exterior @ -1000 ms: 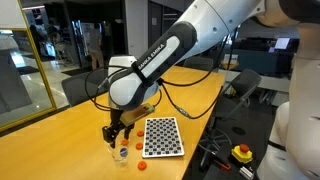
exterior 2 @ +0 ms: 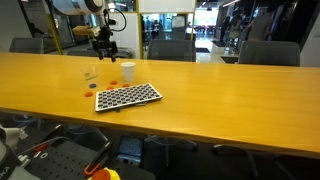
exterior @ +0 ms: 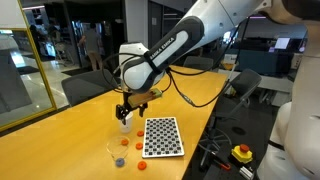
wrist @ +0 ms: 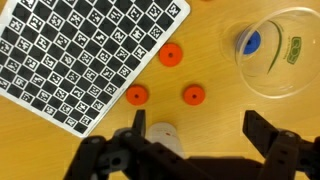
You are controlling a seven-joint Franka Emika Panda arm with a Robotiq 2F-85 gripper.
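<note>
My gripper is open, nothing between its fingers, and hangs above the table near a white cup (exterior: 126, 121). In the wrist view the left finger (wrist: 138, 122) stands over that cup, and the gripper body covers part of it. A clear cup (wrist: 285, 50) is at the upper right of the wrist view. A blue disc (wrist: 249, 42) shows at its left side; whether it lies in the cup or behind its wall I cannot tell. Several red discs lie loose, among them one by the board (wrist: 170, 54) and one nearer the clear cup (wrist: 194, 95).
A black-and-white patterned board (exterior: 162, 138) lies flat beside the discs. The wide yellow table (exterior 2: 220, 95) is bare on its far side. Chairs stand round it, and a red-and-yellow button (exterior: 241, 153) is beyond the front edge.
From low over the clear cup, my gripper has risen and moved back and right, toward the white cup. The clear cup is now uncovered. The board and the red discs have not moved.
</note>
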